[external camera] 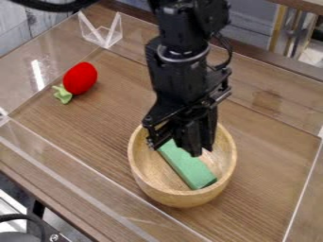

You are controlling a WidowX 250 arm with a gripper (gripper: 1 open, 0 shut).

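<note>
My black gripper (179, 134) is low over the rear part of a round wooden bowl (190, 197), its fingers pointing down. It is shut, with nothing visible between the fingertips. In the bowl lies a green block (190, 168), tilted lengthwise from back left to front right, its far end partly behind the gripper.
A red object (79, 77) with a green part (62, 94) lies at the left of the wooden table. A clear V-shaped plastic piece (104, 30) stands at the back left. A dark cable curves at the lower left edge. The right side is clear.
</note>
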